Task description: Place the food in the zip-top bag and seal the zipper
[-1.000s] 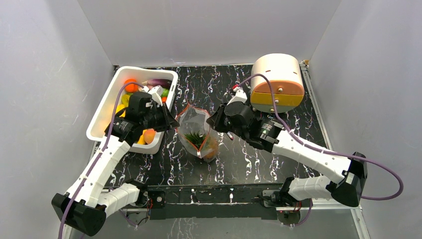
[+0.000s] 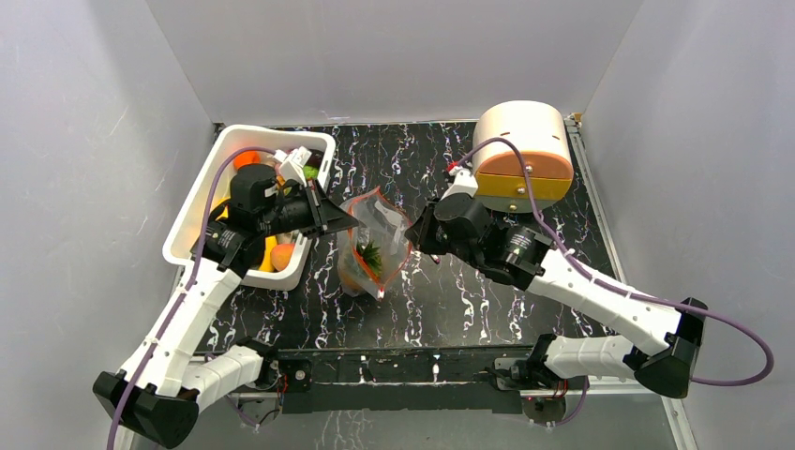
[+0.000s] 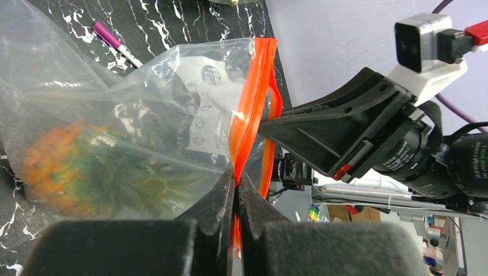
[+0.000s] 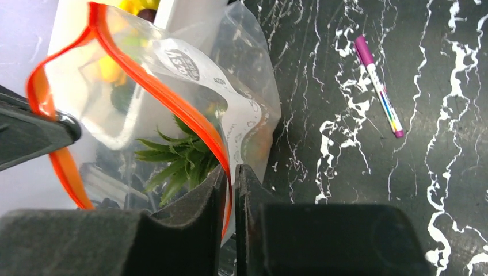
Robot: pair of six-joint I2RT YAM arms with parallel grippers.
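Note:
A clear zip bag (image 2: 385, 217) with an orange-edged mouth hangs between my two grippers, its mouth spread wide. Inside lies a pineapple-like food with orange skin; its green leaves (image 4: 178, 155) show through the mouth in the right wrist view. My left gripper is shut on one orange edge (image 3: 247, 121) of the bag, which runs down between its fingertips. On the opposite side, my right gripper is shut, pinching the other orange rim (image 4: 190, 109). The zipper stands unsealed.
On the left, a white bin (image 2: 178, 239) holds several fruits and vegetables. A rounded cream, orange and yellow box (image 2: 523, 155) stands back right. A purple-capped marker (image 4: 378, 86) lies on the dark marbled table (image 2: 469, 319), whose front right is clear.
Both grippers have shifted to the right over the last second. The bag has moved with them and swung, its lower end now hanging further left.

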